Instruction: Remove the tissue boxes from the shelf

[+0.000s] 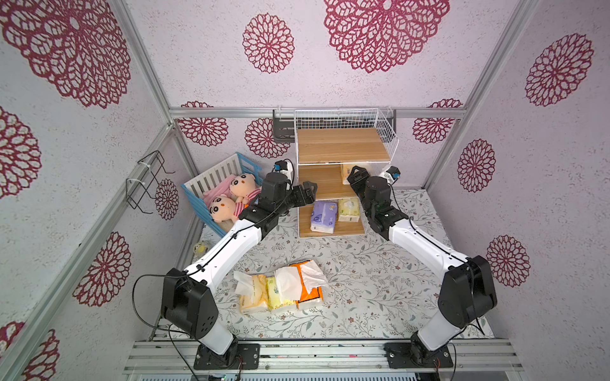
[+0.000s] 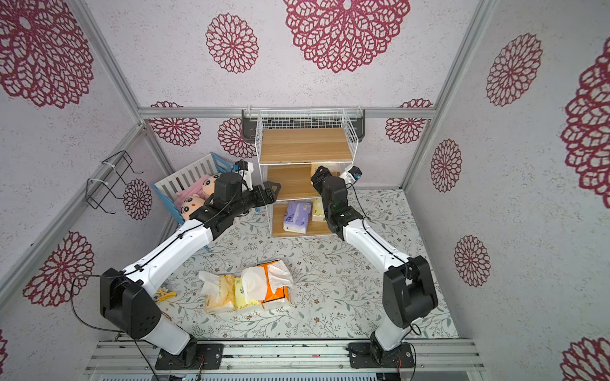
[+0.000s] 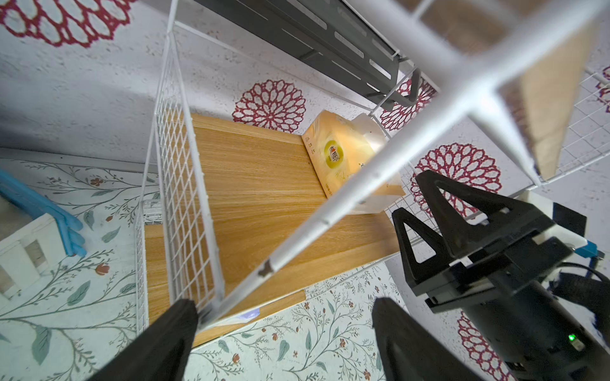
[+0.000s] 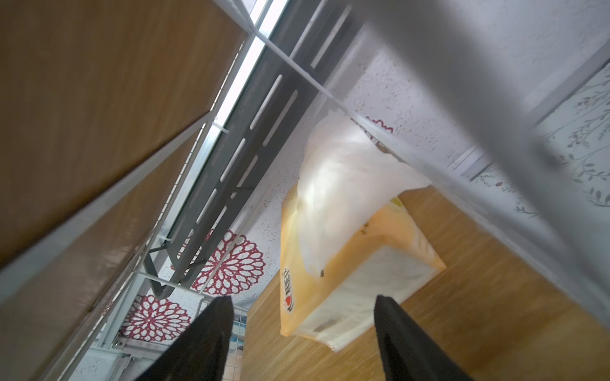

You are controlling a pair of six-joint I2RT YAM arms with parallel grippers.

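An orange tissue pack (image 4: pixel 355 254) with white tissue on top sits on the middle shelf board (image 3: pixel 254 177). My right gripper, open and empty, is in front of it at the shelf opening. My left gripper stands open at the shelf's left front corner, with nothing between its fingers. On the bottom board lie a purple pack (image 1: pixel 323 217) and a pale yellow pack (image 1: pixel 349 210). More tissue packs (image 1: pixel 303 282) lie in a group on the table at the front left.
A blue crib with dolls (image 1: pixel 228 209) stands left of the shelf. The shelf's white wire frame (image 3: pixel 197 222) and empty top board (image 1: pixel 340 143) bound the opening. The table's front right is clear.
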